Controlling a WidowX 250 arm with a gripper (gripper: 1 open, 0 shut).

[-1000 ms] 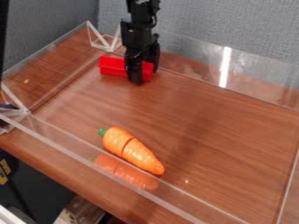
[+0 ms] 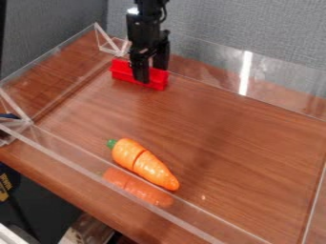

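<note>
My black gripper (image 2: 149,69) is at the back left of the wooden tray, its fingers down at a red block (image 2: 125,72) lying along the back. The fingers overlap the block's upper part; whether they are open or shut on it is unclear. An orange toy carrot (image 2: 145,164) with a green tip lies near the front left of the tray.
Clear plastic walls (image 2: 247,73) border the wooden floor (image 2: 235,152). A white bracket stands at the back left corner, left of the gripper. The middle and right of the tray are clear.
My gripper has lifted slightly and shifted a little left, showing more of the red block's lower part. The carrot has not moved.
</note>
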